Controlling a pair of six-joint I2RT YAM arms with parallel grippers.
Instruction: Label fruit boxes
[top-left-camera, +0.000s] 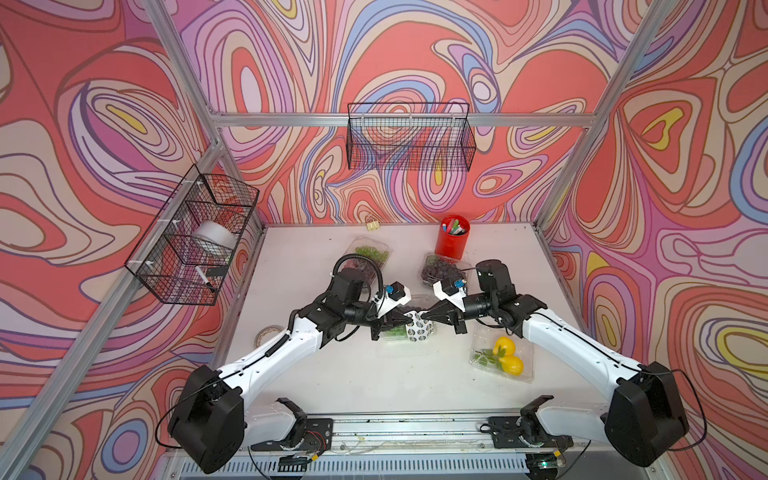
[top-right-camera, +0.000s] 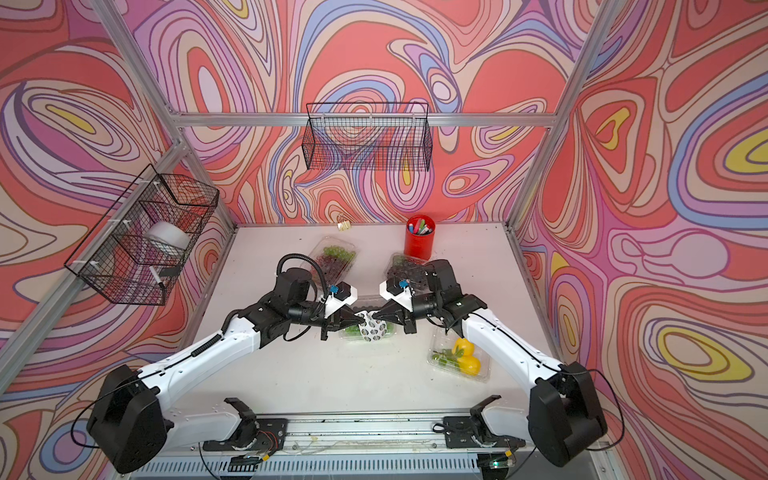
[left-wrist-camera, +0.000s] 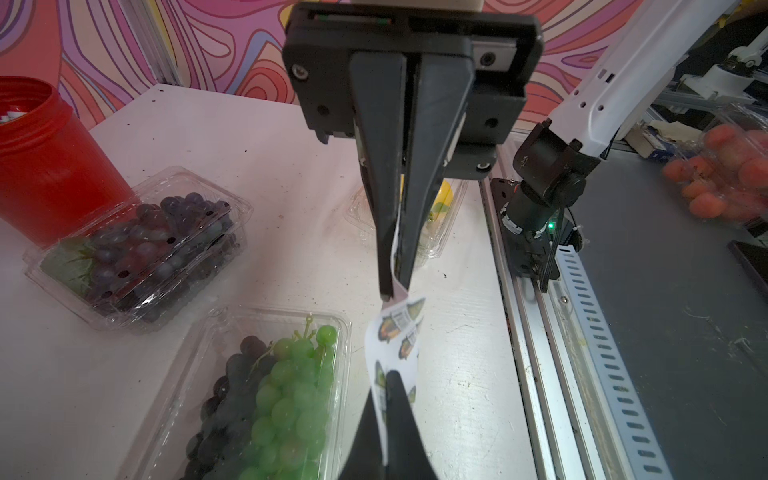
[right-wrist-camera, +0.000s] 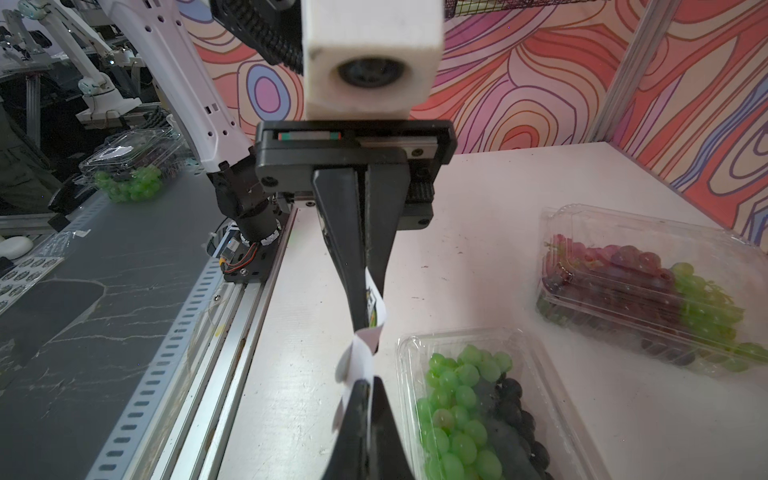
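A white sheet of printed fruit labels (top-left-camera: 419, 329) is stretched between my two grippers above the middle of the table. My left gripper is shut on one end, and my right gripper is shut on the other. Between the fingertips the sheet looks bent and twisted, its lower part hanging down. Below it lies a clear box of green and dark grapes (left-wrist-camera: 276, 400), closed and partly hidden from above by the grippers. Whether a single label is coming off the sheet I cannot tell.
Behind stand a box of dark grapes (left-wrist-camera: 152, 248), a box of red and green grapes (right-wrist-camera: 648, 288) and a red cup of markers (top-left-camera: 452, 240). A box with yellow fruit (top-left-camera: 504, 356) sits front right. The table's front middle is bare.
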